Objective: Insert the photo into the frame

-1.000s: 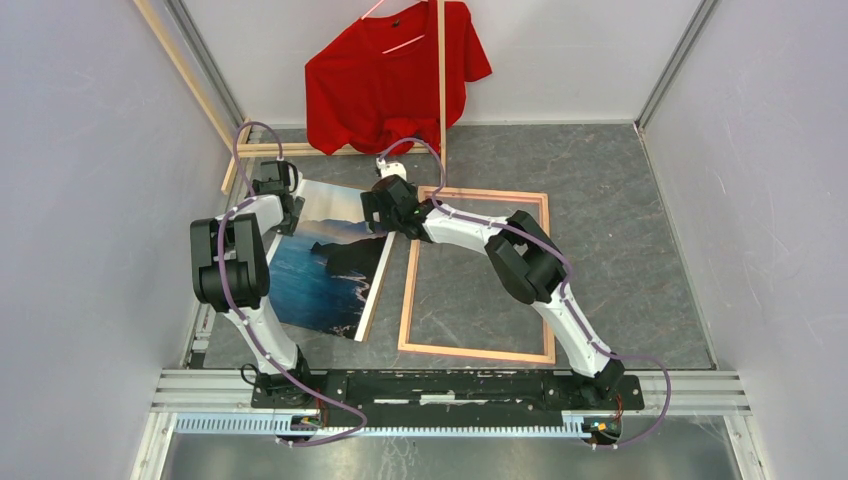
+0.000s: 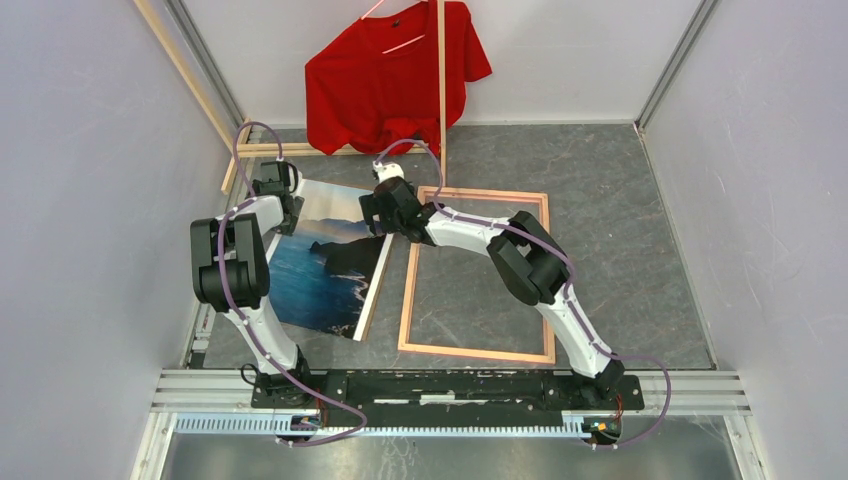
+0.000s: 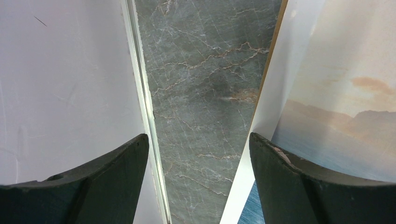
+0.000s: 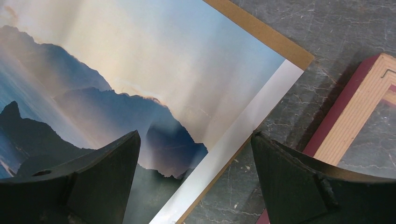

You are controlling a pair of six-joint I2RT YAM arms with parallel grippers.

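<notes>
The photo (image 2: 318,285), a seascape with white side strips and a brown backing edge, lies slightly turned on the left of the floor. To its right rests the empty wooden frame (image 2: 480,353), flat, its dark red outer side (image 4: 341,95) showing in the right wrist view. My left gripper is open over the photo's left edge, its right finger (image 3: 280,172) overlapping the white strip (image 3: 273,105). The right gripper stands open across the photo's right white strip (image 4: 261,100), one finger on each side of that edge in view. Whether either touches the photo, I cannot tell.
At the back a red shirt (image 2: 385,75) hangs by a wooden post (image 2: 441,100), with a wooden bar along the floor. A wall (image 3: 70,93) rises close to my left gripper. The floor (image 2: 630,260) right of the frame is free.
</notes>
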